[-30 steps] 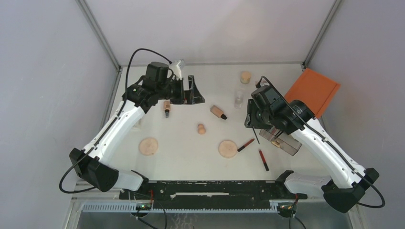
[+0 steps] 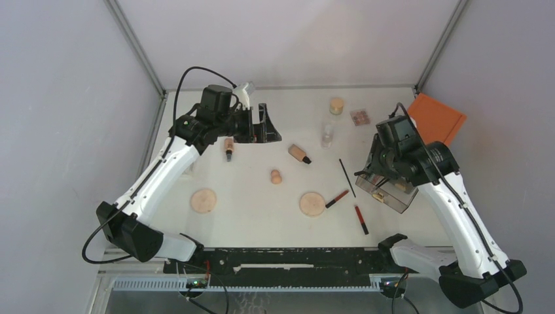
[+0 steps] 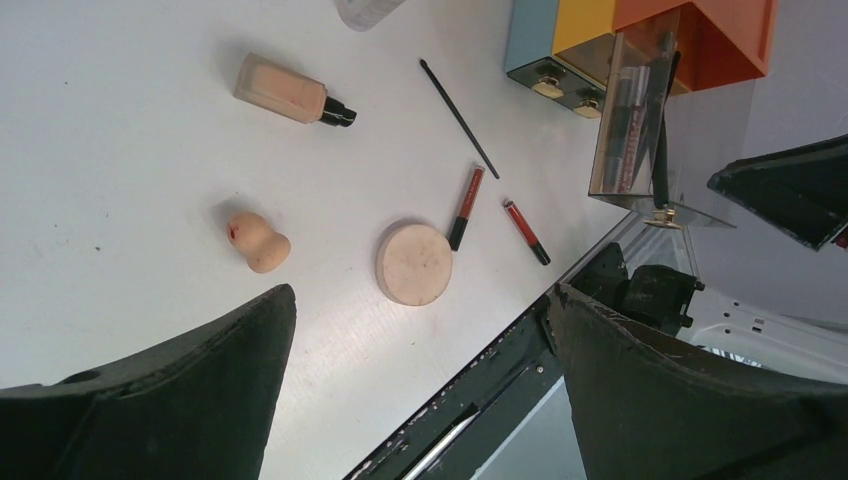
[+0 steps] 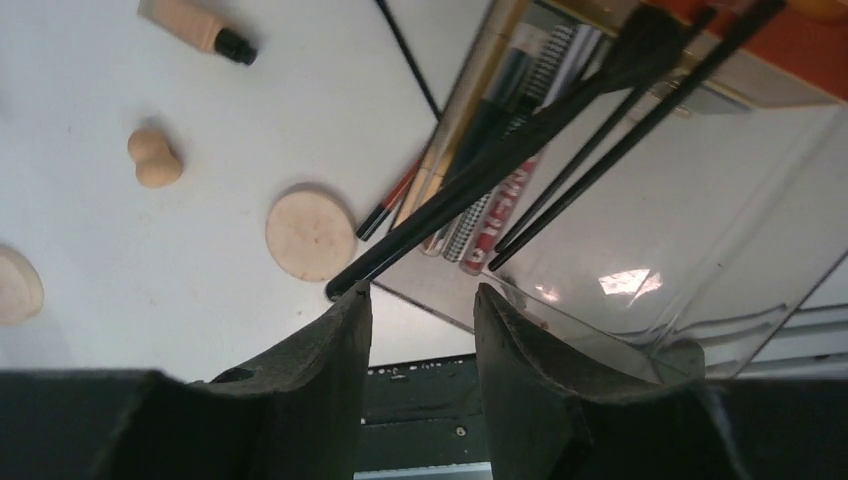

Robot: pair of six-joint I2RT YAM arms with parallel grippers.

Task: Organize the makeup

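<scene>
A clear compartment box (image 2: 393,196) with an orange lid (image 2: 438,118) sits at the right, holding pencils, tubes and brushes. My right gripper hangs over it, a black brush (image 4: 445,205) slanting above the compartments with its lower end at the left finger; whether it is gripped I cannot tell. My left gripper is open and empty above the table. Loose on the table are a foundation bottle (image 2: 298,154), a sponge (image 2: 275,176), round powders (image 2: 311,203) (image 2: 203,200), two lip tubes (image 2: 361,219) (image 2: 337,199) and a thin pencil (image 2: 346,176).
At the back stand a jar (image 2: 336,106), a clear bottle (image 2: 327,134) and a palette (image 2: 360,118). Another bottle (image 2: 229,149) lies left, beneath the left arm. The middle of the table has free space between items.
My right arm has moved rightward over the box, uncovering the palette and the thin pencil in the top view. The left arm has not moved.
</scene>
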